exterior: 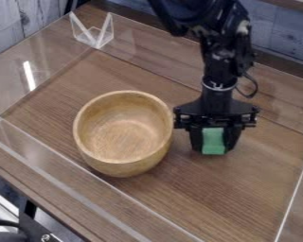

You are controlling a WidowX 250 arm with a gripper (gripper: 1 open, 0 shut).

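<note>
My black gripper (214,128) reaches down from the top onto the table, right of a round wooden bowl (121,128). It is shut on a green object (214,144), which shows between and below the fingers, close to the table surface.
A clear plastic holder (94,33) stands at the back left. The wooden table (192,194) is clear at the front and on the left. A wall edges the back.
</note>
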